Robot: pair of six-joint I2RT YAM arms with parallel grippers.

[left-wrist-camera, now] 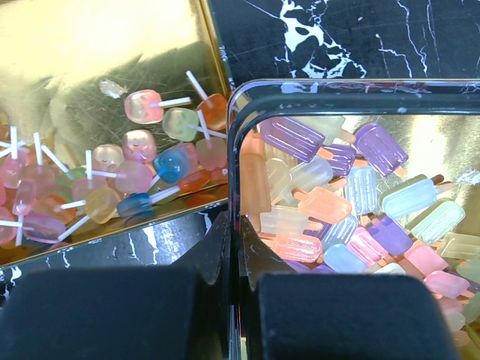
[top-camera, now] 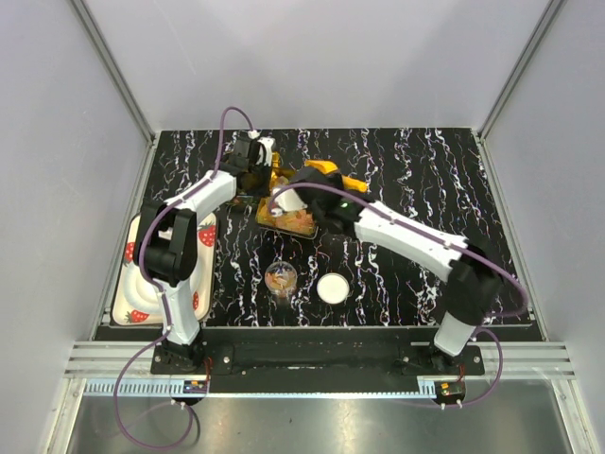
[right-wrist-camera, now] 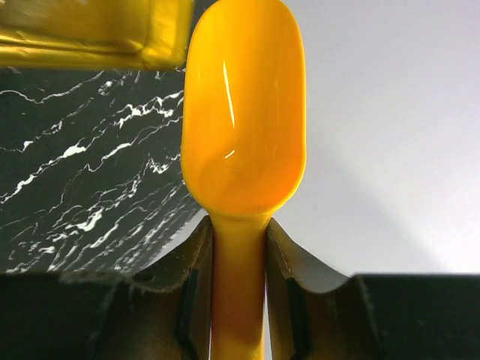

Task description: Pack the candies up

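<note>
In the left wrist view my left gripper is shut on the thin clear wall of a gold-bottomed box [left-wrist-camera: 315,88] filled with popsicle-shaped candies [left-wrist-camera: 324,202]. Beside it lies a second gold box [left-wrist-camera: 67,82] with lollipop candies [left-wrist-camera: 124,176]. My right gripper is shut on the handle of a yellow-orange scoop [right-wrist-camera: 244,112], whose bowl looks empty. From above, the scoop [top-camera: 354,183] sits behind and right of the popsicle box. A clear round jar [top-camera: 281,276] with a few candies inside stands in front of the boxes, a white round lid [top-camera: 333,288] to its right.
On the left lies a white tray [top-camera: 134,301] with strawberry pictures, partly under the left arm. The dark marbled table [top-camera: 425,170] is clear at the back right. The right arm crosses above the table's right half.
</note>
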